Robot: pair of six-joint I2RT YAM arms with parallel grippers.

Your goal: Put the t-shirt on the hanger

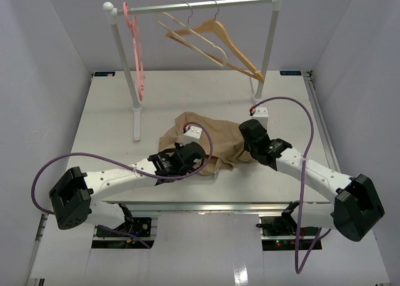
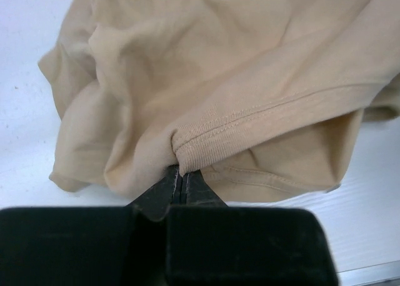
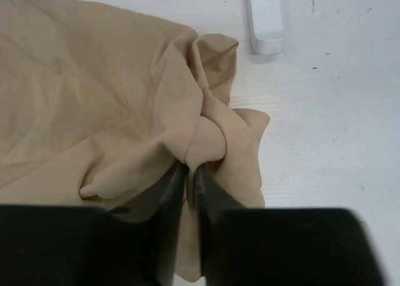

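The tan t-shirt (image 1: 212, 130) lies crumpled on the white table below the rack. In the left wrist view my left gripper is shut on a ribbed, stitched edge of the shirt (image 2: 225, 61). My right gripper is at the shirt's right part, its fingers blurred and close together around a bunched fold (image 3: 206, 139). A wooden hanger (image 1: 222, 33), a cream hanger (image 1: 209, 47) and pink hangers (image 1: 134, 36) hang from the rail above.
The white rack (image 1: 156, 9) stands at the back, its feet (image 1: 137, 123) on the table either side of the shirt. The table (image 1: 100, 117) is bare at left and right. Walls enclose both sides.
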